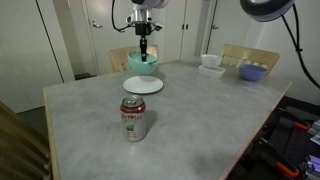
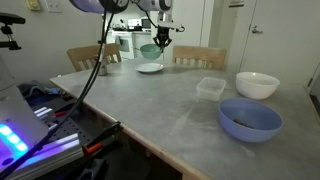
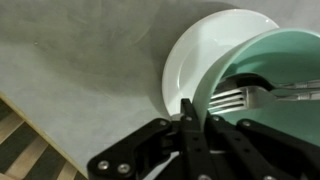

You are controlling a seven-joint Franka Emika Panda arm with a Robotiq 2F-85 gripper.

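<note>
A green bowl hangs from my gripper, which is shut on its near rim in the wrist view. Inside it lie a fork and what seems to be a dark spoon. Below the bowl a white plate rests on the table, partly covered by the bowl in the wrist view. In exterior view 1 the bowl is just above the plate. Exterior view 2 has the bowl above the plate, tilted a little.
A can stands toward the front. Far from the gripper are a blue bowl, a clear container and a white bowl. Chairs line the table's far side. Mid-table is bare.
</note>
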